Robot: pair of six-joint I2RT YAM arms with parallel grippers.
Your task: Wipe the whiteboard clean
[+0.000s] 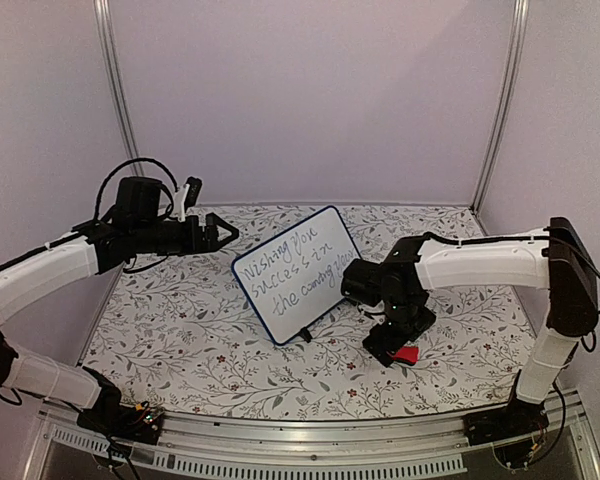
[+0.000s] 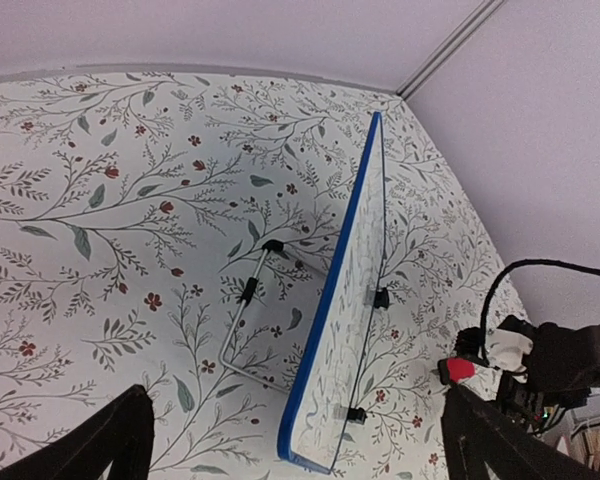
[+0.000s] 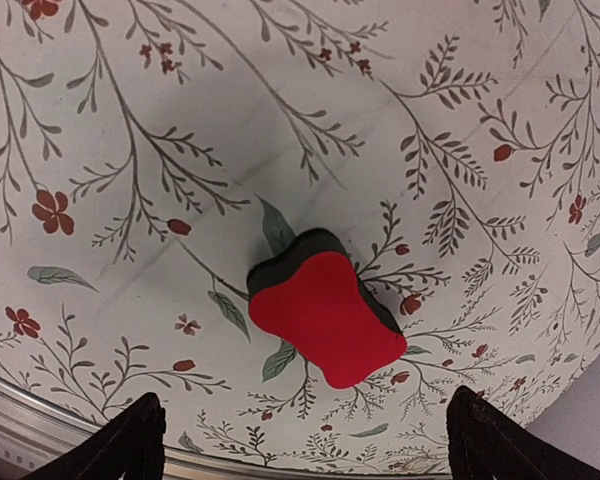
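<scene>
The whiteboard (image 1: 297, 272), blue-rimmed and propped at a tilt on a stand, carries three lines of dark handwriting. In the left wrist view the whiteboard (image 2: 345, 300) appears nearly edge-on. A red eraser with a dark underside (image 3: 327, 315) lies on the patterned cloth; from the top the eraser (image 1: 408, 354) is partly covered by the right arm. My right gripper is open above the eraser, its fingers apart and touching nothing. To the left of the board, my left gripper (image 1: 220, 232) hangs open and empty, its two fingers also framing the left wrist view.
The thin wire stand (image 2: 245, 310) reaches behind the board. Small black clips (image 1: 306, 334) support its lower edge. A metal rail (image 1: 280, 430) runs along the front, with walls at the back and sides. The cloth front left is clear.
</scene>
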